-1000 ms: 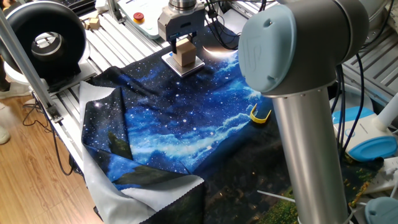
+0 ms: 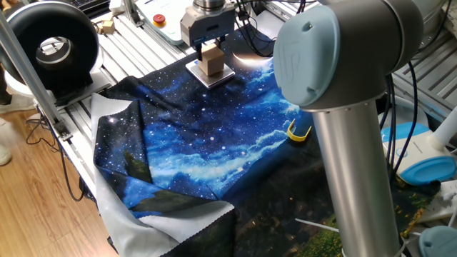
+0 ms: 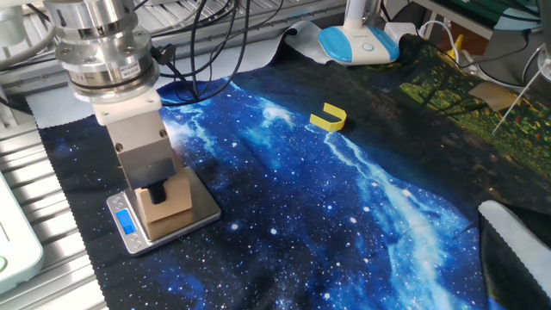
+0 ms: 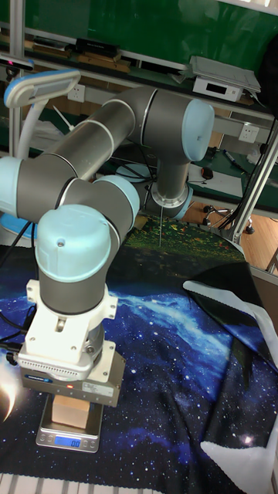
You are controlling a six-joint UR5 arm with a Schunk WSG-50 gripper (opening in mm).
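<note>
A plain wooden block [image 2: 211, 63] is held in my gripper just above a small silver digital scale [image 2: 218, 81] at the back of the cloth. My gripper [image 2: 211, 50] points down over it, its dark fingers reaching to either side of the block's upper part. From exterior view 2, one black finger [image 3: 157, 191] lies against the block [image 3: 170, 215]; the other is hidden. The scale's display [image 4: 69, 443] appears to read 0.0 in exterior view 3, where the gripper body covers the block's top. The fingers press on the block.
A star-patterned cloth [image 2: 207, 132] covers the table, folded over at its front-left corner. A yellow U-shaped piece [image 3: 329, 118] rests on it, with clear cloth between it and the scale. Cables [image 3: 211, 52] hang beside the wrist. A white-and-blue device [image 3: 357, 43] stands behind.
</note>
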